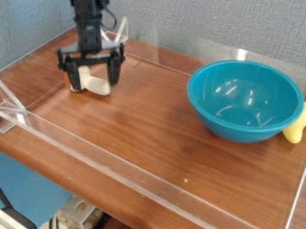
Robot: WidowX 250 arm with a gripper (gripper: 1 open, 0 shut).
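My black gripper [91, 70] hangs at the upper left of the camera view, lowered over a small white toy [98, 85] with an orange end, which looks like a mushroom and lies on the wooden table [149, 156]. The two fingers stand apart on either side of and above the toy; whether they touch it is unclear. The toy's orange end is mostly hidden behind the gripper.
A large teal bowl [244, 98] sits on the right, with a yellow object [295, 125] at its right edge. Clear plastic barriers edge the table. The middle and front of the table are clear.
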